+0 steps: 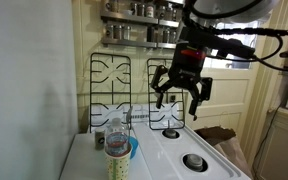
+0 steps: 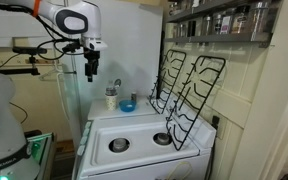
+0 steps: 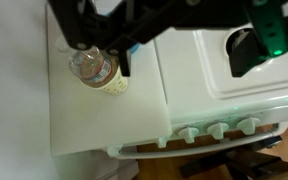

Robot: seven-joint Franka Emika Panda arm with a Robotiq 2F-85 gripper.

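Observation:
My gripper (image 1: 176, 106) hangs open above the white stove, its two fingers apart with nothing between them. In the wrist view, dark fingers (image 3: 246, 55) frame the stove's left edge and the counter. A pale patterned cup (image 1: 118, 166) stands on the counter left of the stove, with a clear, reddish-rimmed vessel (image 1: 116, 137) at its top. Close behind the cup sits a blue bowl (image 2: 128, 106), partly hidden in the first exterior view. The gripper is well above these things and touches none.
Two black burner grates (image 1: 110, 82) lean upright at the stove's back. Bare burners (image 2: 119, 145) show on the stovetop (image 2: 144, 156). Shelves of jars (image 1: 142, 30) run along the wall above. A brown bag (image 1: 216, 135) lies right of the stove.

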